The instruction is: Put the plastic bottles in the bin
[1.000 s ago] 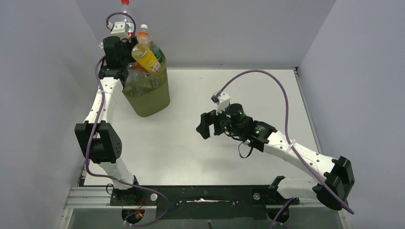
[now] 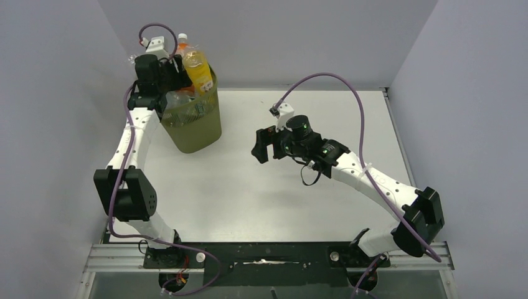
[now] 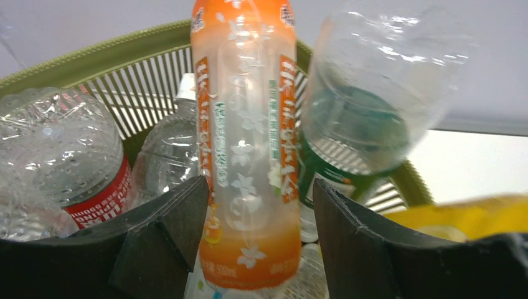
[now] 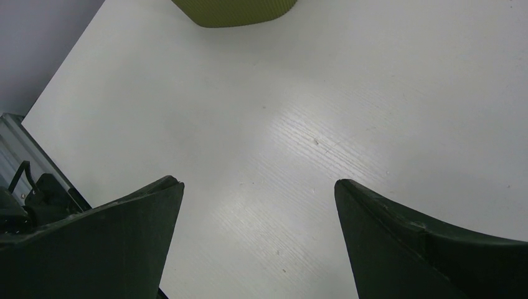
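Note:
The green mesh bin at the back left is packed with plastic bottles, among them a yellow bottle, an orange-labelled bottle and clear bottles. My left gripper is inside the bin's top, its fingers part open either side of the orange-labelled bottle's lower part in the left wrist view; whether they touch it I cannot tell. My right gripper stands open over bare table, nothing between its fingers.
The white table is clear in the middle and on the right. Grey walls stand at the back and both sides. Purple cables loop over both arms.
My left gripper has moved slightly down in the top view, and the bottles around it have shifted. The right arm has moved a little up and left.

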